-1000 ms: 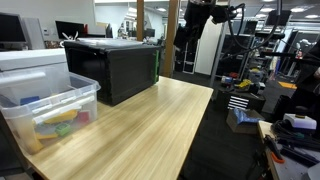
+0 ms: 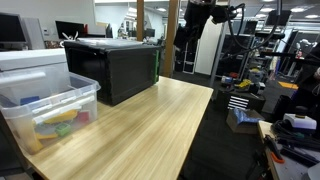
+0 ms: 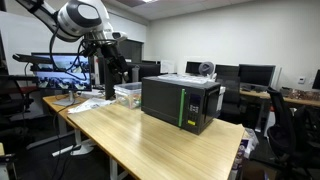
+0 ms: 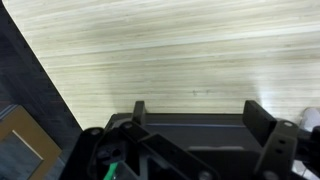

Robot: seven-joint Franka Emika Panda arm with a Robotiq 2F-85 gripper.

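High over the wooden table (image 2: 125,135) hangs my gripper, its two fingers far apart and nothing held between them in the wrist view. A black microwave-like box (image 3: 182,103) with a green strip on its front stands at the table's back edge. In the wrist view, part of the black box (image 4: 190,135) shows below and between the fingers, well beneath them, with bare table beyond. A clear plastic bin (image 2: 55,110) beside the black box holds several coloured items, hard to make out individually.
The table's front and middle are clear. Papers (image 3: 88,104) lie near its far end in exterior view 2. A black office chair (image 3: 290,135) stands off the table's right end. Desks with monitors fill the background.
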